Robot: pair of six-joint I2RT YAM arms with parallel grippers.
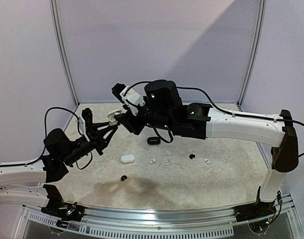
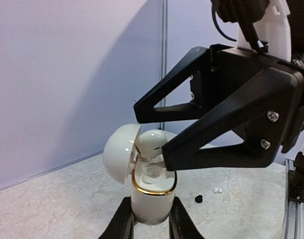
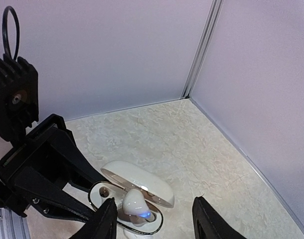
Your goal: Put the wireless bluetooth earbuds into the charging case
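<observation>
A white charging case (image 2: pixel 152 196) with a gold rim and raised lid (image 2: pixel 119 152) is gripped by my left gripper. A white earbud sits at the top of the case; in the right wrist view an earbud (image 3: pixel 136 201) lies in one side of it, with a small blue light, beside a visible cavity. My right gripper is part open at the case, its fingers to either side of the earbud in that view. In the left wrist view its fingers stand just above and beside the case; contact is unclear.
On the table lie a white case (image 1: pixel 127 158), a black case (image 1: pixel 153 141), several white earbud pieces (image 1: pixel 152 161) and small black earbuds (image 1: pixel 123 178). The table's front is mostly clear. Both arms meet over the back left.
</observation>
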